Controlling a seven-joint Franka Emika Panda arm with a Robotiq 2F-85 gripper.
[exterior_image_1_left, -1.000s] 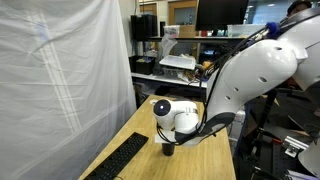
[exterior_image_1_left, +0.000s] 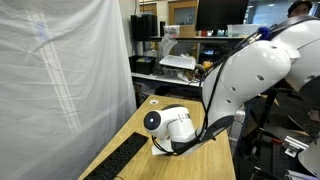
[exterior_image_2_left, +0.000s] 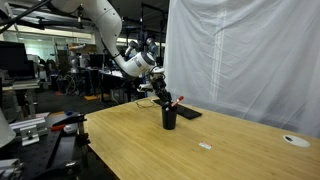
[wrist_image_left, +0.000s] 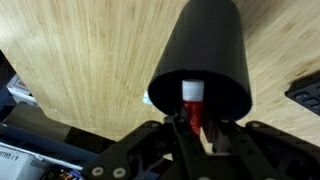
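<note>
A black cup (exterior_image_2_left: 168, 119) stands upright on the wooden table, and a red marker (exterior_image_2_left: 178, 100) shows at its rim. In the wrist view the dark cup (wrist_image_left: 205, 45) lies just beyond my gripper. The red marker (wrist_image_left: 191, 110), with a white end, sits between the fingers, and the gripper is shut on it. The white end points into the cup's mouth. Whether the marker touches the cup's inside cannot be made out. In exterior view 1 the arm covers most of the cup.
A black keyboard (exterior_image_1_left: 117, 156) lies on the table beside the cup. A small white piece (exterior_image_2_left: 204, 146) and a round white item (exterior_image_2_left: 297, 141) lie farther along. Much of the tabletop (exterior_image_2_left: 150, 155) is bare.
My gripper has come lower and a little left in exterior view 1. The cup, visible below it before, is now mostly hidden behind the arm.
</note>
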